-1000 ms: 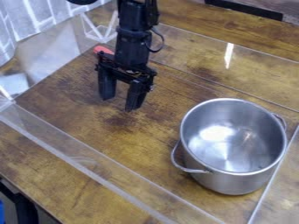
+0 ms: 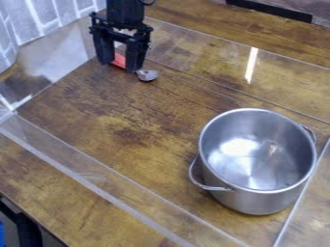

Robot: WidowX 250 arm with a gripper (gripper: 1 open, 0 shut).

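My black gripper (image 2: 120, 50) is at the top left of the camera view, low over a small red object (image 2: 119, 62) with a silvery end lying on the wooden table (image 2: 116, 145). Its fingers point down around or just above that object. I cannot tell whether they are open or touching it.
A large steel pot (image 2: 252, 159) with side handles stands at the right. The middle and front left of the table are clear. Clear plastic sheets or panels edge the left side.
My gripper has moved up and back in the view, away from the middle of the table to the red object at the top left.
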